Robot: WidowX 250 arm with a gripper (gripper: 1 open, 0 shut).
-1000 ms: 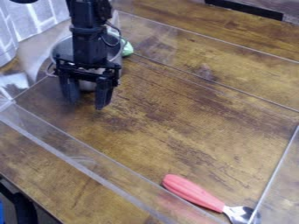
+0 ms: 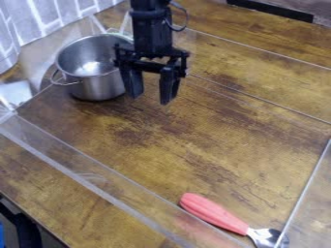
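Note:
The black gripper (image 2: pixel 150 79) hangs in the upper middle of the camera view, its fingers apart and pointing down, with nothing seen between them. It is in front of and right of a steel pot (image 2: pixel 85 60) at the upper left, partly overlapping its rim in the view. A pink-handled utensil (image 2: pixel 214 212) lies at the bottom right.
A wooden table (image 2: pixel 220 126) fills most of the view, clear in the middle and right. Clear plastic edging (image 2: pixel 91 184) runs along the left. A whitish object (image 2: pixel 18 92) sits at the left edge.
The gripper has risen and moved right, away from in front of the pot, uncovering more of it. The pink utensil has not moved.

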